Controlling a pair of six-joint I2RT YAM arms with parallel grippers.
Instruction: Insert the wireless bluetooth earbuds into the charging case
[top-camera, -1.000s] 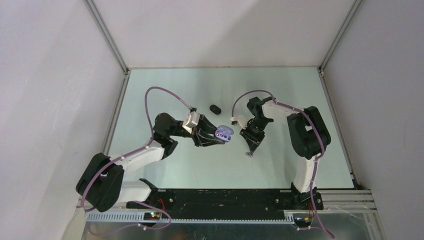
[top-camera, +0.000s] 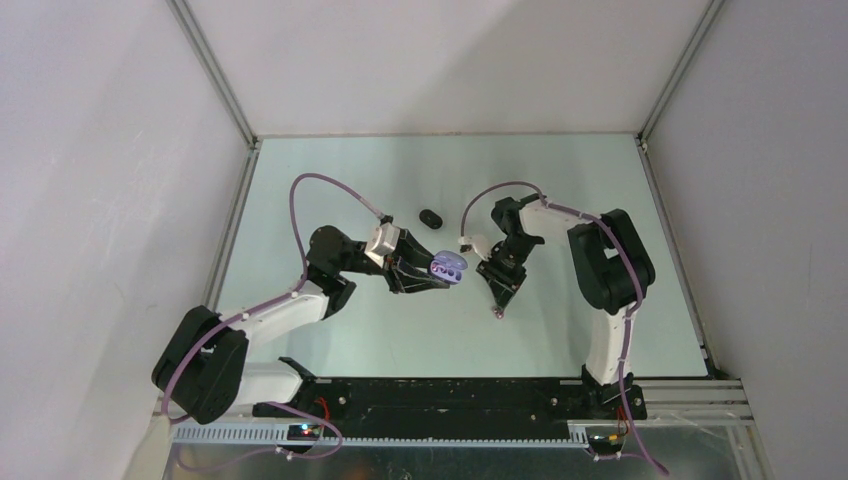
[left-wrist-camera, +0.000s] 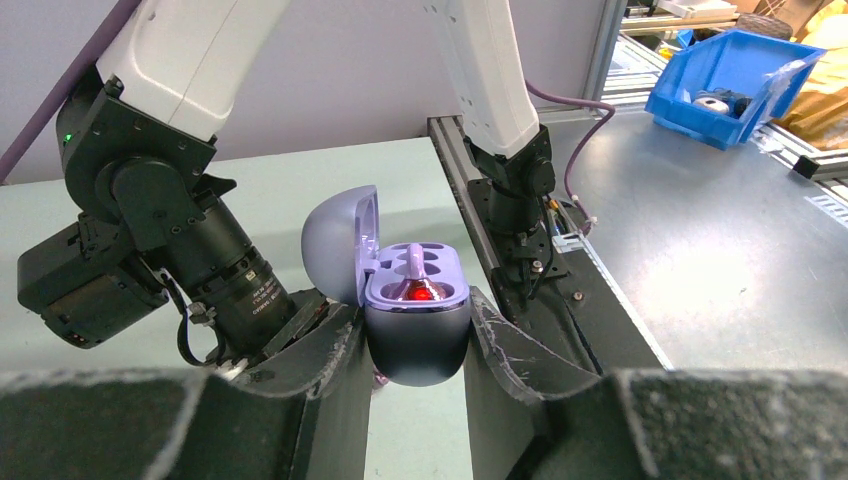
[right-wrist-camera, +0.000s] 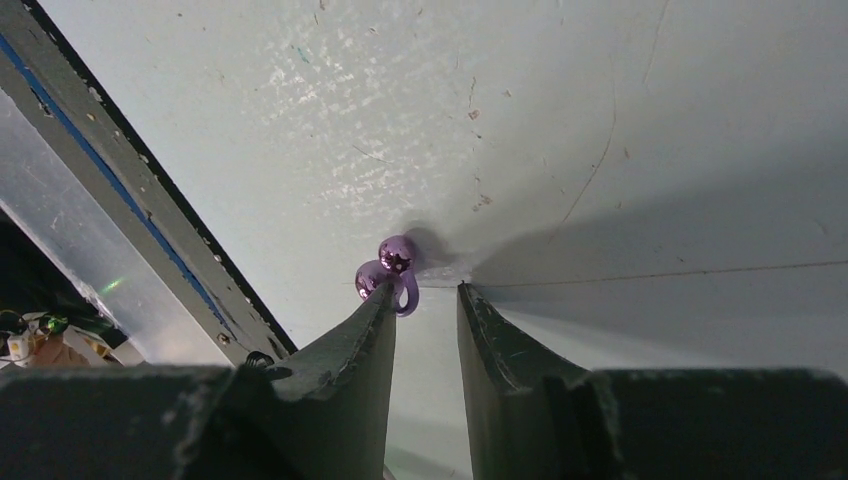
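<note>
A purple charging case (left-wrist-camera: 418, 325) with its lid (left-wrist-camera: 340, 243) raised is clasped upright in my left gripper, above the table. One earbud (left-wrist-camera: 416, 272) stands in the case, a red glow at its base; other round openings beside it look empty. Another purple earbud (right-wrist-camera: 385, 270) rests on the table in the right wrist view. My right gripper is over it, fingers apart. That earbud is at the tip of the left-hand finger (right-wrist-camera: 365, 345), partly covered by it, not between the fingers; whether they touch I cannot tell.
A small dark oval object (top-camera: 430, 219) lies on the table behind the grippers. The white tabletop (top-camera: 430, 345) is bare at the front, up to the black front rail (top-camera: 450, 407). A blue bin (left-wrist-camera: 725, 85) stands outside the work area.
The right arm has shifted slightly to the left, its gripper staying low near the loose earbud. My left arm and the case have not moved.
</note>
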